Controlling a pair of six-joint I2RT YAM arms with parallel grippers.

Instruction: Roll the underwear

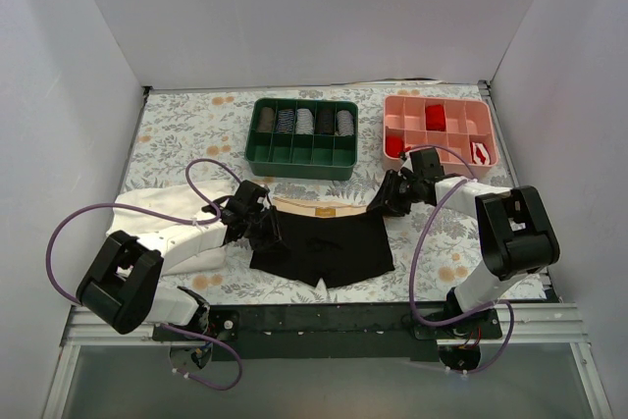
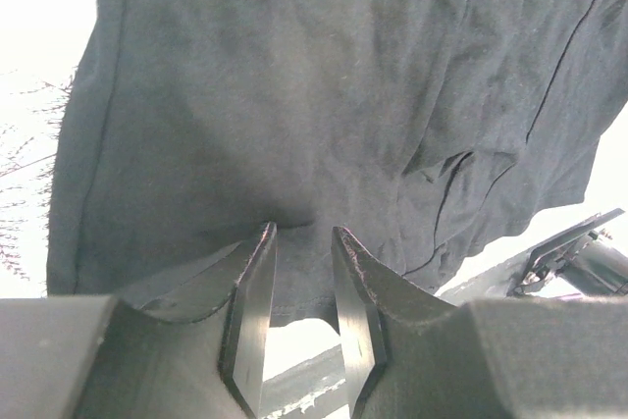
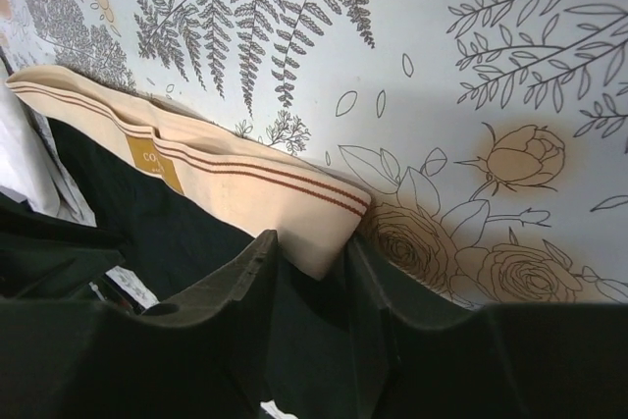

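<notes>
Spread on the table is the black underwear (image 1: 334,249), its cream waistband (image 1: 306,207) toward the back and its legs toward the front. My left gripper (image 1: 277,238) is over its left side; in the left wrist view the fingers (image 2: 257,291) stand part open above dark cloth (image 2: 265,95), with no cloth seen gripped. At the right end of the waistband is my right gripper (image 1: 373,209). In the right wrist view its fingers (image 3: 257,277) are part open, with the waistband's corner (image 3: 316,250) reaching between the tips. Below the tips the cloth is mostly hidden.
A green divided box (image 1: 301,169) with several rolled items stands behind the underwear. The pink divided box (image 1: 437,142) with red items is at the back right. White cloth (image 1: 162,205) lies at the left. Patterned table shows right of the underwear.
</notes>
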